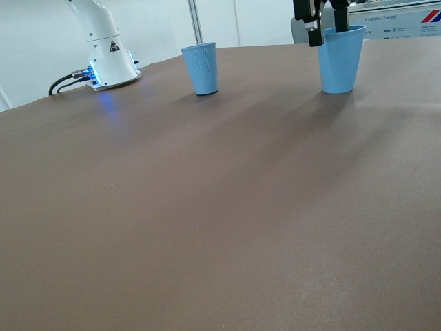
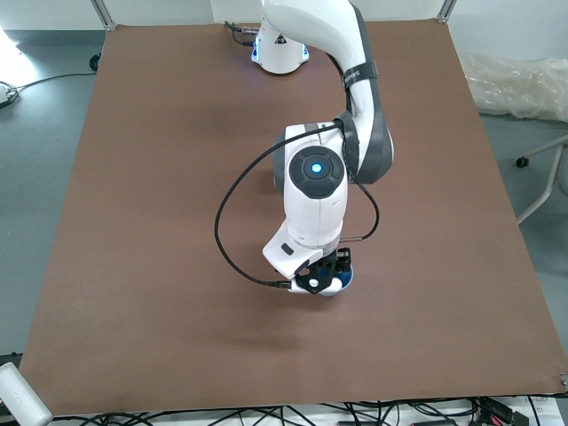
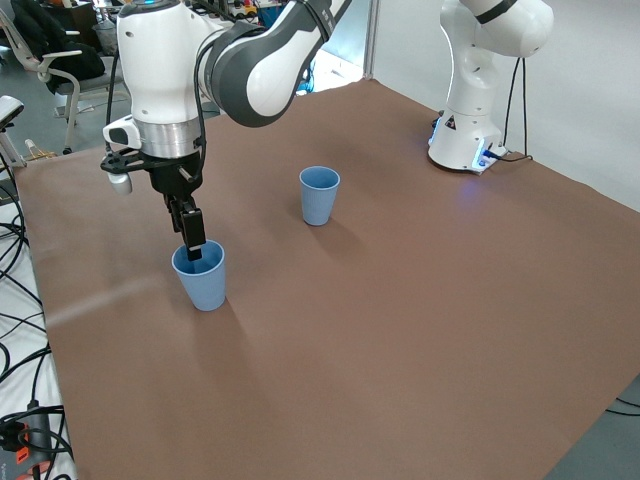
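My gripper (image 1: 329, 30) is a black two-fingered tool at the end of the white and grey arm. It stands open over a blue ribbed cup (image 1: 339, 65), one finger reaching inside the cup and the other outside along its wall in the top view. In the right view this cup (image 3: 205, 286) sits below the gripper (image 3: 191, 245). A second blue cup (image 1: 200, 72) stands apart, farther back, also seen in the right view (image 3: 317, 200). In the left view the wrist hides most of the nearer cup.
My own white base (image 3: 468, 140) stands at the table's back edge. Cables (image 3: 30, 430) run along the table's side. The brown tabletop (image 3: 400, 350) is otherwise clear.
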